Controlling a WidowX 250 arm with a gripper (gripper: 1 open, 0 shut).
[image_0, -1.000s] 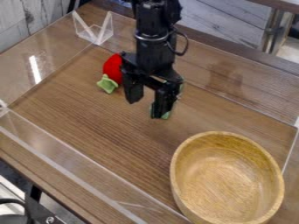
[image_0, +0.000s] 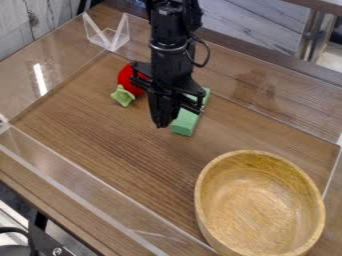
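The black robot arm reaches in from the back centre, and its gripper (image_0: 163, 117) is low over the middle of the wooden surface, shut as far as can be seen. Just right of it lies a green block (image_0: 186, 123), partly hidden by the arm. To the left, behind the arm, sit a red object (image_0: 128, 76) and a small light-green piece (image_0: 122, 97).
A large yellow bowl (image_0: 261, 205) fills the front right. Clear plastic pieces stand at the back left and left edge. The front left of the wooden surface (image_0: 107, 170) is bare, and a raised edge runs along the back right.
The gripper has shifted left and slightly up in the view, uncovering more of the green block. The other objects look unmoved.
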